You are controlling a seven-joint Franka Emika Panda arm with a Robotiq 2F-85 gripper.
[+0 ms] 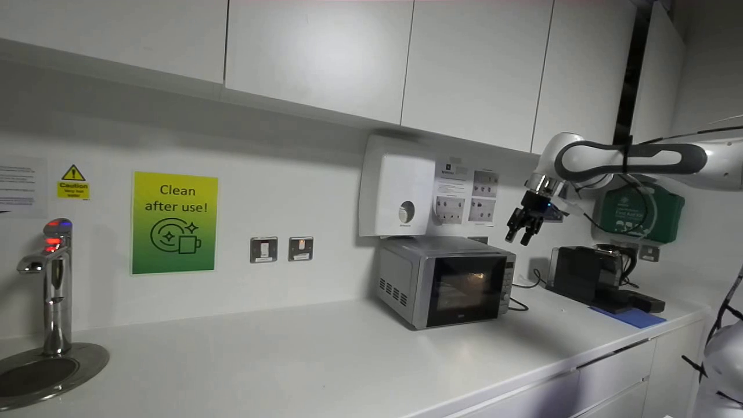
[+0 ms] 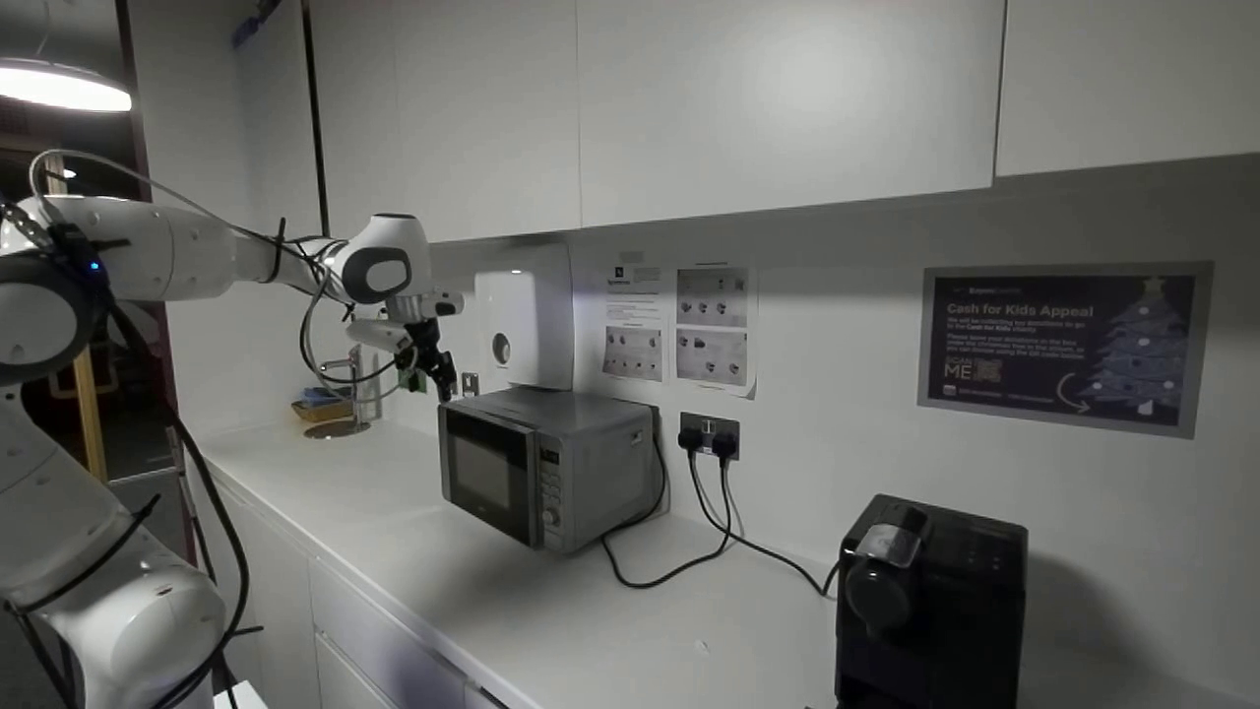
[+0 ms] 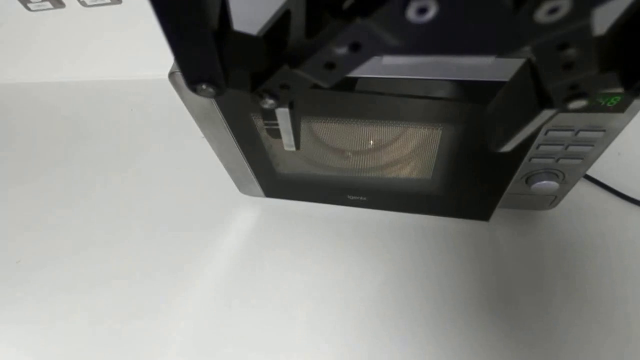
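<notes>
A grey microwave (image 1: 449,282) stands on the counter with its dark door slightly ajar and a light showing behind the window. In the wrist view the microwave door (image 3: 360,150) fills the space below my fingers, with the control panel (image 3: 567,147) and green digits to the right. My gripper (image 1: 520,239) hangs in the air near the upper right front of the microwave, pointing down, apparently apart from it. The wrist view shows its two fingertips (image 3: 289,127) wide apart with nothing between them. From the other side, the gripper (image 2: 444,396) overlaps the microwave's top front corner.
A black coffee machine (image 1: 592,275) is right of the microwave, with power cables (image 2: 709,538) between them. White cupboards (image 1: 473,69) hang above. Counter left of the microwave is clear up to the sink (image 1: 42,376). A paper dispenser (image 1: 397,188) is mounted behind.
</notes>
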